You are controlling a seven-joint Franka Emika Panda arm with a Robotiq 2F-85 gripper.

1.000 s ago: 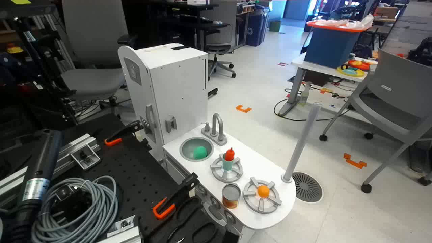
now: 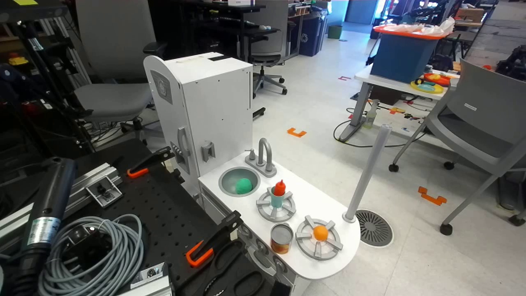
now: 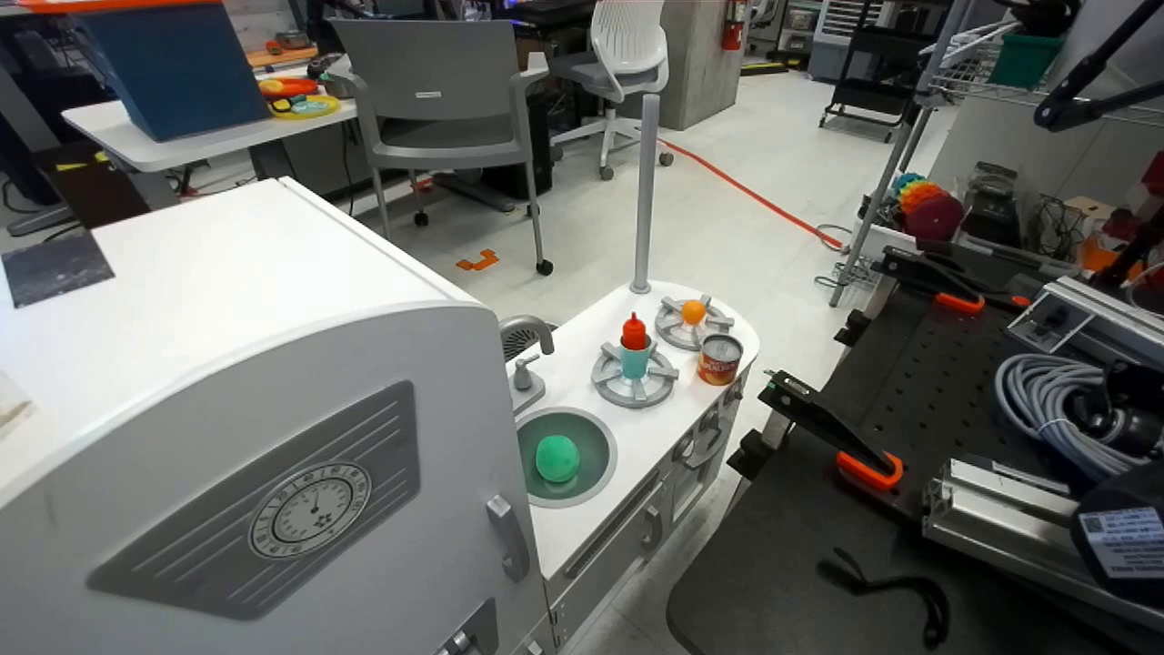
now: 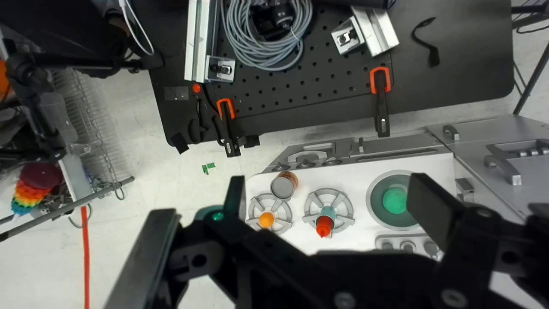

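Note:
My gripper stands open high above the white toy kitchen counter (image 4: 355, 177), and nothing shows between its wide-apart fingers. On the middle burner, a red-topped bottle (image 2: 279, 188) stands in a teal cup (image 2: 277, 200). An orange ball (image 2: 320, 232) rests on the end burner (image 2: 306, 240). Close by is a tin can (image 2: 282, 237) with a brown label. In the grey sink (image 3: 602, 477) lies a green ball (image 3: 557, 458). Neither exterior view shows the gripper.
A white toy fridge (image 2: 218, 101) rises beside the sink, near the faucet (image 2: 266, 155). At the counter's far end stands a grey post (image 3: 646, 196). The black table (image 4: 298, 92) holds coiled cable (image 4: 267, 56) and clamps along its edge.

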